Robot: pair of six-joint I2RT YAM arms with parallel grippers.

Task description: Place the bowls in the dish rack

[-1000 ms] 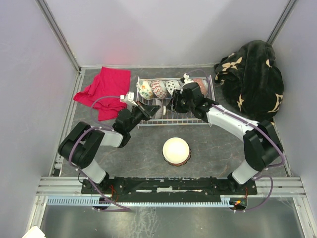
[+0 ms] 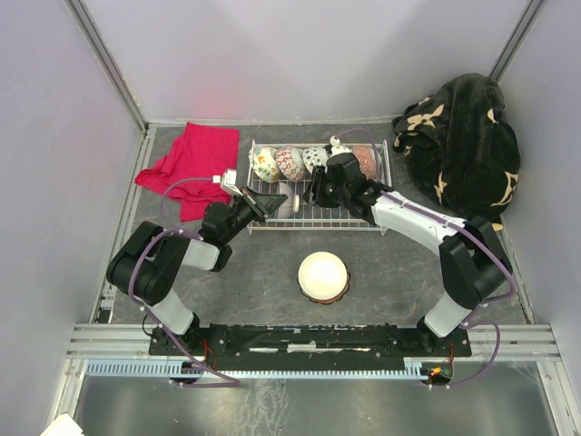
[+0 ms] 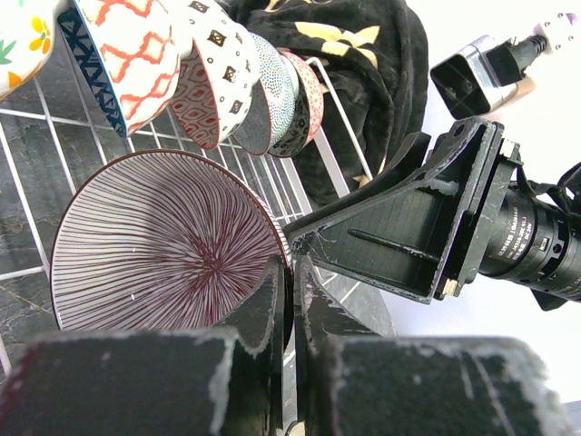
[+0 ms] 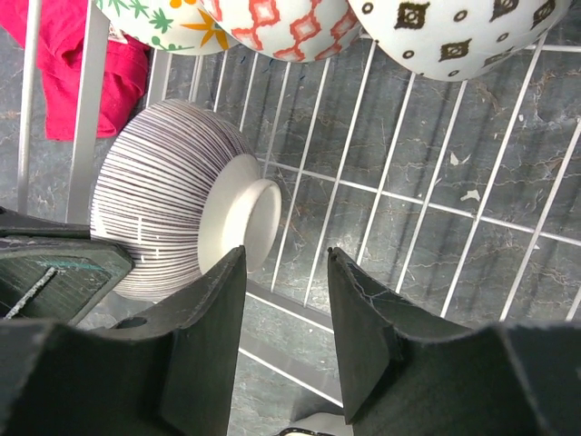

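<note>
A striped bowl [image 3: 172,241] stands on edge at the front left of the white wire dish rack [image 2: 318,227]. Its rim is pinched by my left gripper, which is shut on it. In the right wrist view the bowl's white foot [image 4: 259,222] faces right, towards my right gripper. That gripper is part open over the rack wires, its fingers apart with nothing between them. Several patterned bowls, among them a floral one [image 2: 265,164], a red-patterned one [image 2: 290,163] and a black-dotted one [image 2: 314,158], stand on edge along the back row.
On the table in front of the rack lies a cream round bowl or dish [image 2: 322,276]. A red cloth [image 2: 195,168] is at the left, a dark patterned blanket [image 2: 461,145] at the right. Rack wires right of the striped bowl are bare in the right wrist view.
The left gripper and the striped bowl have shifted slightly to the left. My right gripper has also drifted a little left, close by the bowl's foot.
</note>
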